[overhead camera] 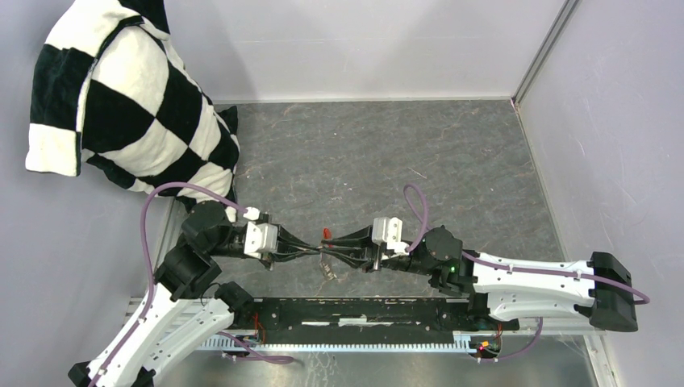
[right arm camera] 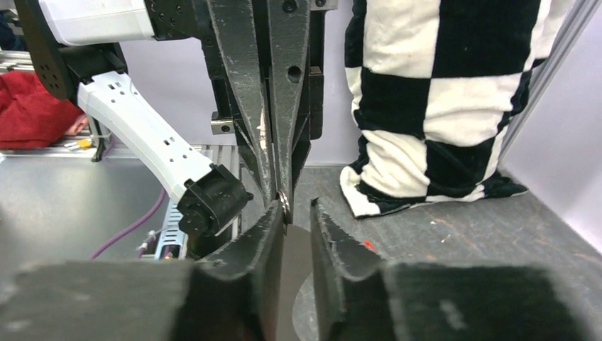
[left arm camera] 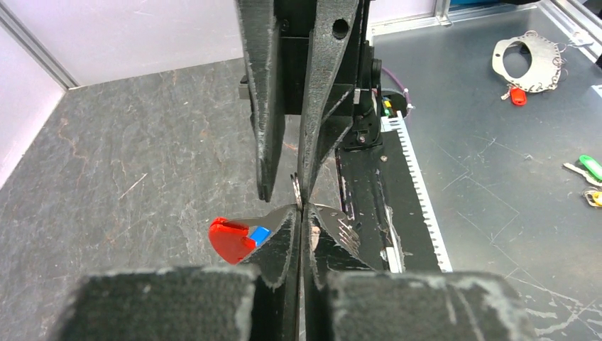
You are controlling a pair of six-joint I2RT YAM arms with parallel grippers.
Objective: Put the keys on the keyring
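My left gripper is shut on the thin metal keyring [left arm camera: 296, 186], beneath which hangs a metal plate with a red tag [left arm camera: 228, 240], and a small blue tag lies on the floor beyond. My right gripper is part open at the same spot, its fingertips just above the ring in the left wrist view, one close beside it. In the top view both grippers meet over the red tag [overhead camera: 327, 234] at the front middle of the floor.
A checkered cushion [overhead camera: 153, 113] fills the back left. The grey floor [overhead camera: 387, 153] behind the arms is clear. A black rail [overhead camera: 363, 314] runs along the front edge.
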